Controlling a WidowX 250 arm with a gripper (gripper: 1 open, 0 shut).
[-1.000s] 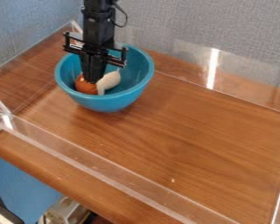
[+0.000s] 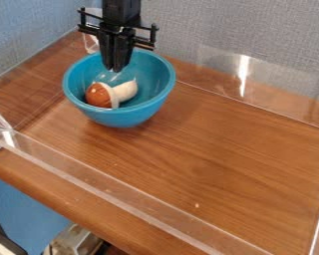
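A blue bowl [image 2: 133, 114] stands on the wooden table toward the back left. Inside it lies a single toy mushroom with an orange cap [image 2: 99, 96] and a white stem. My black gripper [image 2: 115, 66] is above the bowl's back part, higher than the toy mushroom. Its fingertips are small and dark in this view, and I cannot tell how far apart they are or whether anything is between them.
The wooden table [image 2: 229, 169] is clear to the right and front. Transparent panels edge it at the back, left front and right. A grey wall stands behind it.
My gripper has risen and moved slightly toward the back, uncovering more of the bowl's interior. The orange and white toy mushroom remains in the bowl.
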